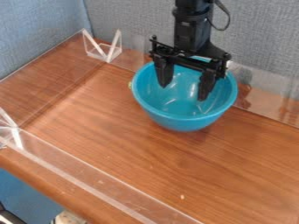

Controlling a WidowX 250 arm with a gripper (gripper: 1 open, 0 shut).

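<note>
A teal plastic bowl (184, 112) sits on the wooden table (117, 157), toward the back right. My black gripper (184, 82) hangs over it from above, its two fingers apart and reaching down inside the bowl's rim. The gripper is open, and I see nothing held between the fingers. The inside of the bowl looks empty where it shows.
Clear plastic guards run along the table's front left edge and back. A clear plastic bracket (101, 51) stands at the back left. Grey padded walls rise behind. The left and front of the tabletop are clear.
</note>
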